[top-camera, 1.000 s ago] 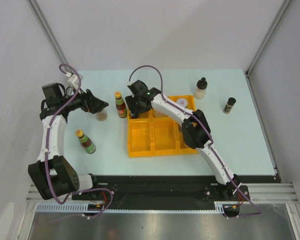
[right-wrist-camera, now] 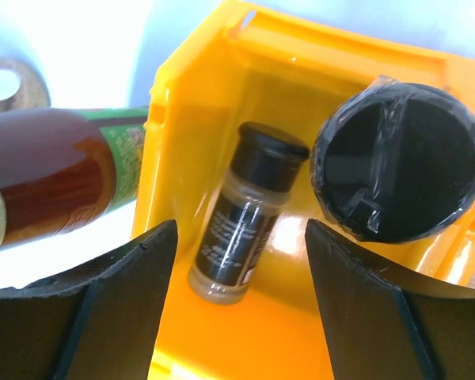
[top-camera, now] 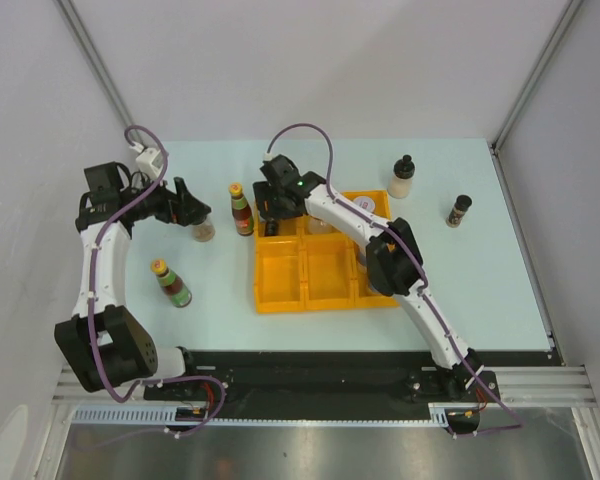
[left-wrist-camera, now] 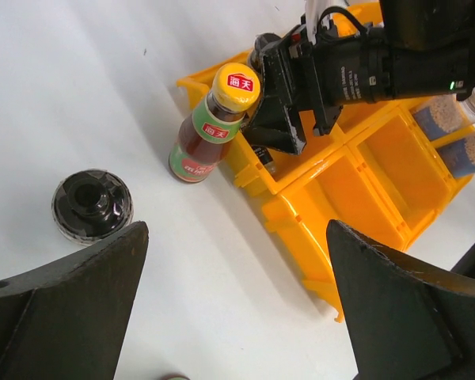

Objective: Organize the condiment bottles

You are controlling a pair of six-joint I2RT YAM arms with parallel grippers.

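In the top view my right gripper (top-camera: pixel 278 208) hangs over the back-left compartment of the orange organizer (top-camera: pixel 328 305). The right wrist view shows its fingers apart above a small dark bottle (right-wrist-camera: pixel 236 237) lying there, beside a dark round cap (right-wrist-camera: pixel 388 158). My left gripper (top-camera: pixel 188 208) stands open over a black-topped jar (left-wrist-camera: pixel 91 202), nothing between its fingers. A sauce bottle (top-camera: pixel 242 212) stands just left of the organizer; another (top-camera: pixel 170 285) stands front left. A white black-capped bottle (top-camera: pixel 400 180) and a small dark shaker (top-camera: pixel 458 212) stand on the right.
The organizer's front-left and front-middle compartments look empty. Other containers fill compartments at its right, partly hidden by the right arm. The table (top-camera: pixel 480 300) is clear at front right and along much of the back edge.
My right gripper has shifted slightly toward the back in the top view over the last second. The left arm has moved very little.
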